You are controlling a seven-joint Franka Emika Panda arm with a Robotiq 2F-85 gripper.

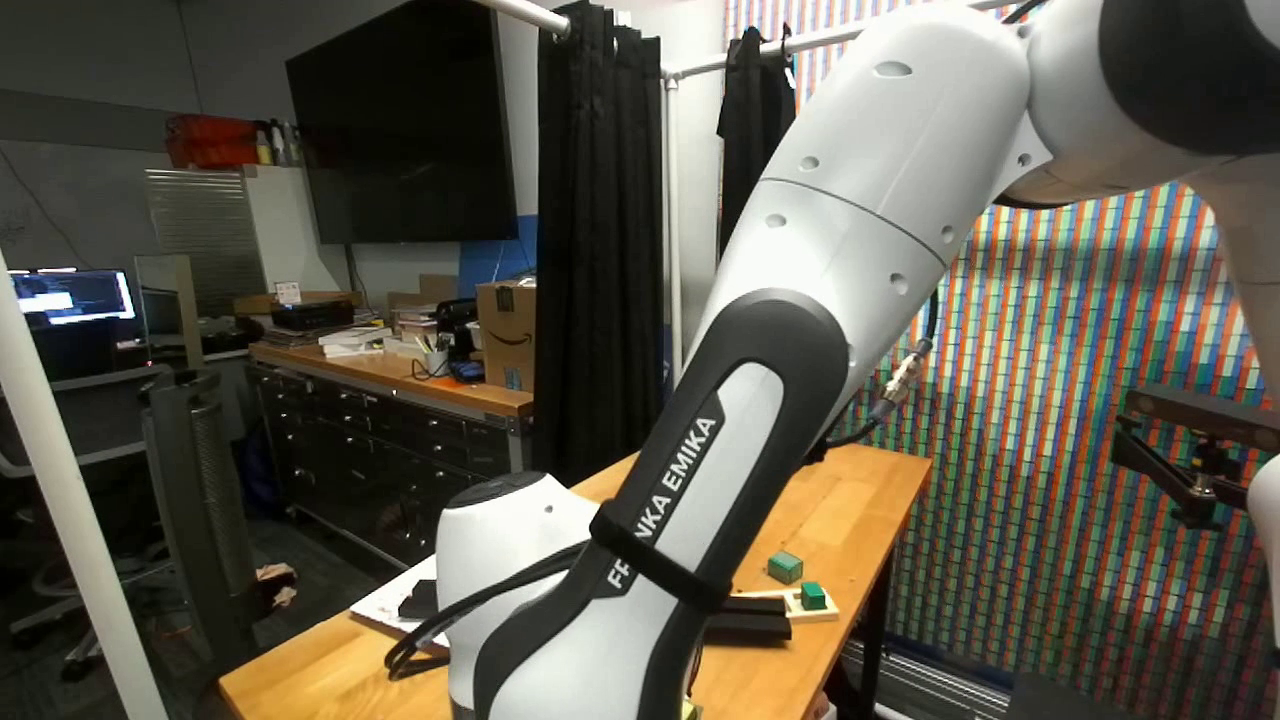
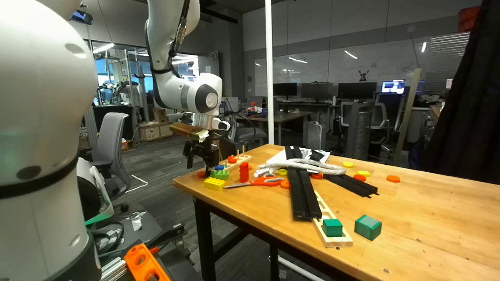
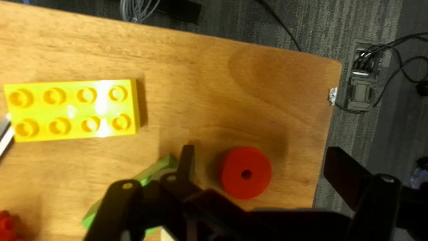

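Observation:
My gripper is open in the wrist view, its dark fingers spread to either side of a red disc (image 3: pixel 246 172) with a small centre hole. Nothing is held. The disc lies flat near the table corner. In exterior view 2 the gripper (image 2: pixel 201 161) hangs low over that corner, with the red disc (image 2: pixel 201 173) beneath it. A yellow eight-stud brick (image 3: pixel 72 110) rests to the upper left in the wrist view. Close by the left finger is a green brick (image 3: pixel 91 213), partly hidden by the gripper. Exterior view 1 does not show the gripper.
In exterior view 2, a red brick stack (image 2: pixel 244 171), orange scissors (image 2: pixel 267 182) and a peg board (image 2: pixel 243 159) crowd nearby. Black track pieces (image 2: pixel 300 192), a white rope (image 2: pixel 304 164) and green blocks (image 2: pixel 368 227) lie farther along. The table's right side is mostly clear.

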